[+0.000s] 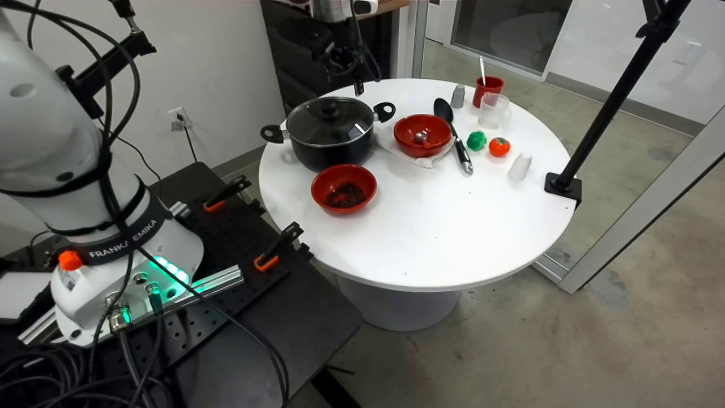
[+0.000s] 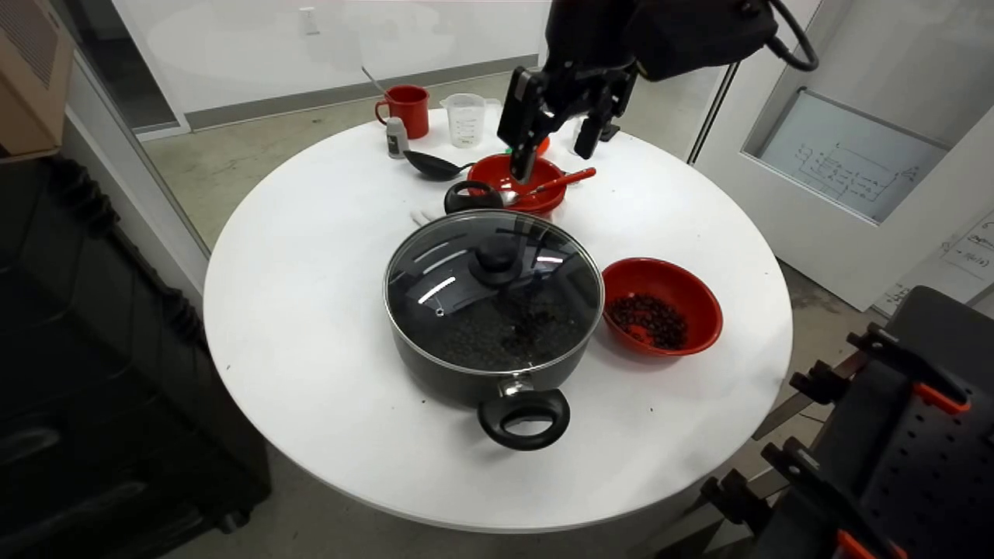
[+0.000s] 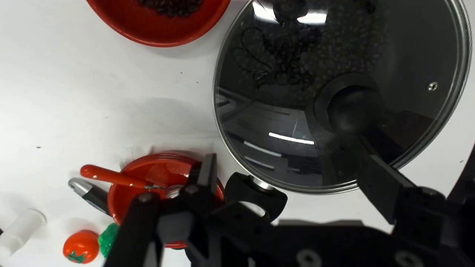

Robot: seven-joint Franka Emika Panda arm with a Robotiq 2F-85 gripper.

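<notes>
A black pot (image 2: 466, 377) stands on the round white table, covered by a glass lid (image 2: 438, 270) with a black knob (image 3: 356, 109). Dark beans show through the glass. My gripper (image 2: 557, 149) hangs in the air above the table, open and empty. In the wrist view its fingers (image 3: 207, 171) are spread wide; one overlaps the stacked red bowls and the other overlaps the lid near the knob. Beside the pot sits a red bowl (image 2: 685, 296) with dark beans in it. The whole gripper shows in exterior view 1.
Stacked red bowls (image 1: 405, 139) hold a red-handled utensil (image 3: 113, 176). A black ladle (image 1: 465, 156), tomato (image 1: 499, 147), green pepper (image 1: 476, 140), white shaker (image 1: 520, 166), measuring cup (image 1: 492, 112) and red mug (image 1: 487, 88) stand around them. The table's front is clear.
</notes>
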